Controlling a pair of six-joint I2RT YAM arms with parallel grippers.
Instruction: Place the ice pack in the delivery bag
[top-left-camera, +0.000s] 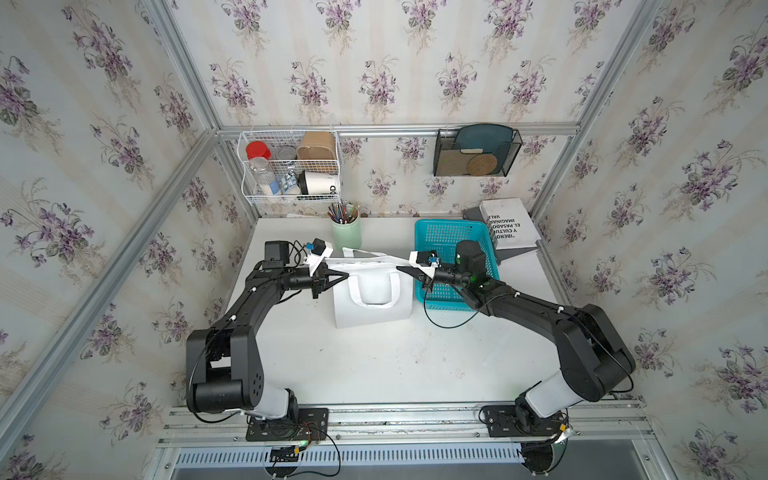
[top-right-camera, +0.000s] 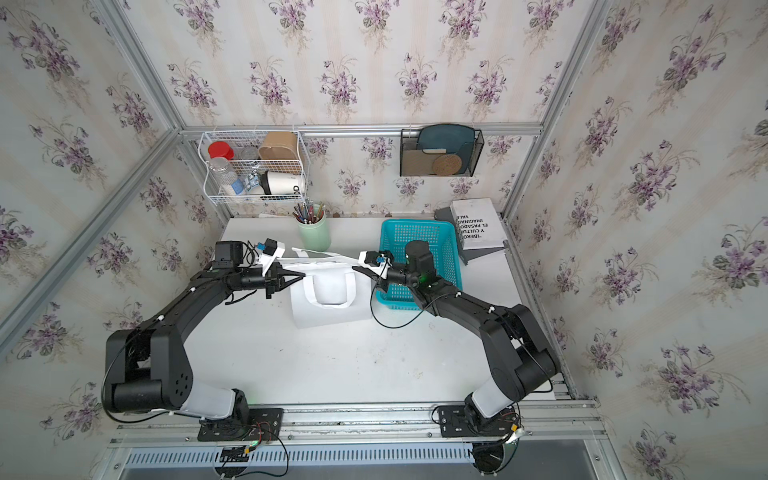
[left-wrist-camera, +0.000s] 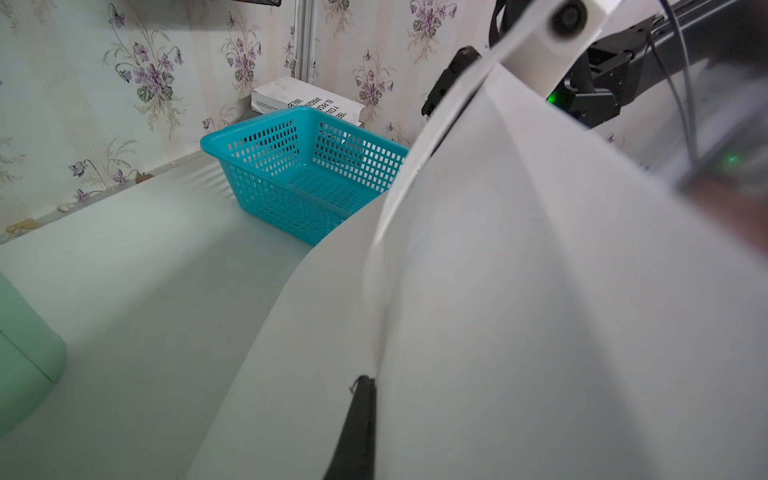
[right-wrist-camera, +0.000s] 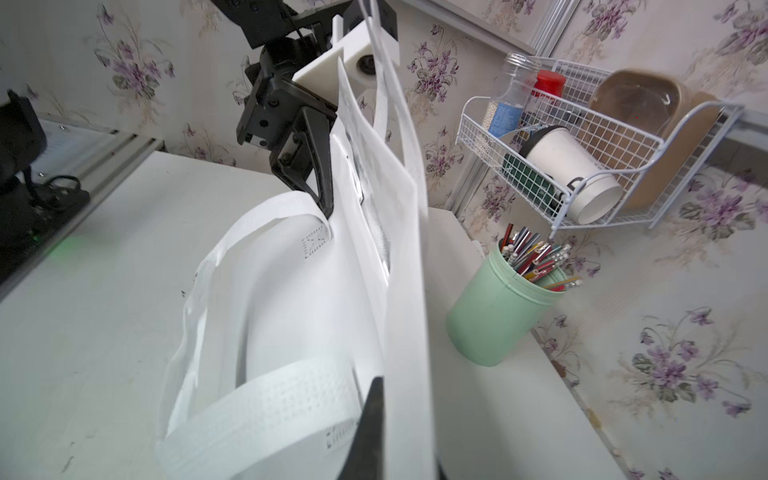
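Observation:
The white delivery bag (top-left-camera: 372, 308) stands upright at the table's centre, its handles flopped along the top and front. My left gripper (top-left-camera: 340, 274) is shut on the bag's upper left rim, with white material filling the left wrist view. My right gripper (top-left-camera: 406, 269) is shut on the upper right rim; in the right wrist view the bag's edge runs up between its dark fingers. Whether an ice pack is inside the bag cannot be told.
A teal basket (top-left-camera: 452, 228) sits right of the bag, partly under my right arm. A green pencil cup (top-left-camera: 346, 236) stands behind it, a book (top-left-camera: 508, 224) at back right. Wire racks (top-left-camera: 288, 192) hang on the wall. The front of the table is clear.

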